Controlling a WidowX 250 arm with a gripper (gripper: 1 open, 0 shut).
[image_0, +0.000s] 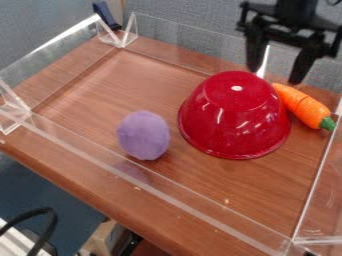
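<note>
My dark gripper (274, 45) is high at the top right, blurred, above the back of the tray near the carrot; its fingers' state is unclear. A red upturned bowl (234, 118) sits right of centre. An orange carrot (303, 106) lies to its right against the back. A purple rounded object (143, 135) rests front-left of the bowl.
The wooden tray floor (80, 120) is bare on the left and front. Clear walls (14, 110) edge it, with the right wall close beside the bowl and carrot.
</note>
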